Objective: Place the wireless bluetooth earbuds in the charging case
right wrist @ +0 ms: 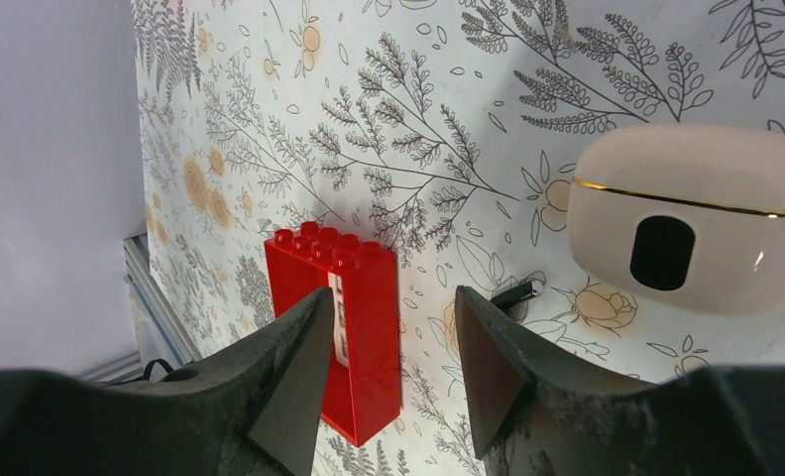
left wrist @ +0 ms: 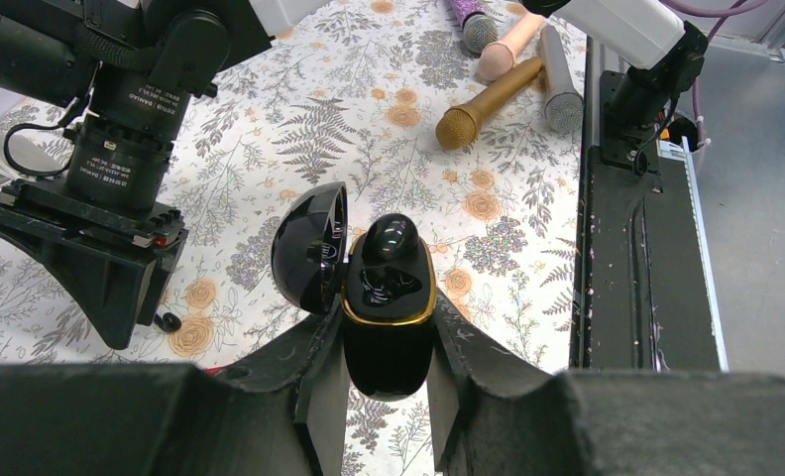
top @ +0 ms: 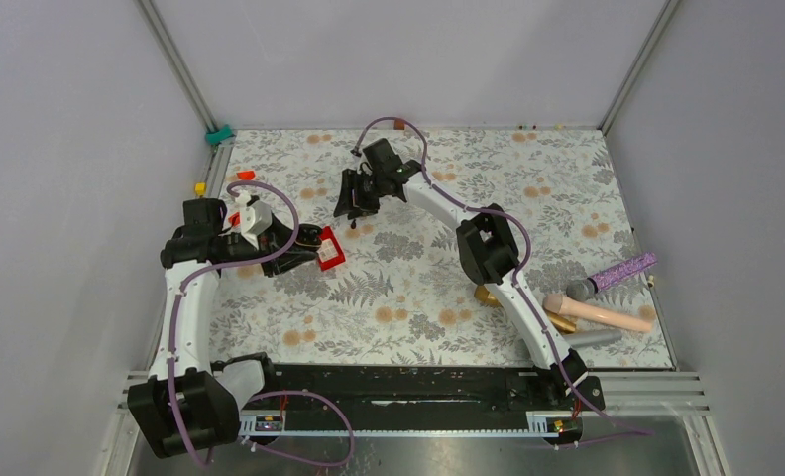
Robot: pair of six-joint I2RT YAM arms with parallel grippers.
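Observation:
A black glossy charging case point(left wrist: 389, 347) with gold rim and open lid is held upright by my left gripper point(top: 304, 248); one black earbud point(left wrist: 391, 238) shows in its top. My right gripper is part open, low over the table, beside a small black earbud point(right wrist: 512, 296) lying on the cloth, with nothing visible between its fingers. A white case point(right wrist: 696, 233) with gold line stands right of that earbud in the right wrist view.
A red open box point(right wrist: 369, 317) lies between the grippers. Several microphones point(top: 607, 317) lie at the right of the table. The middle and back right are clear.

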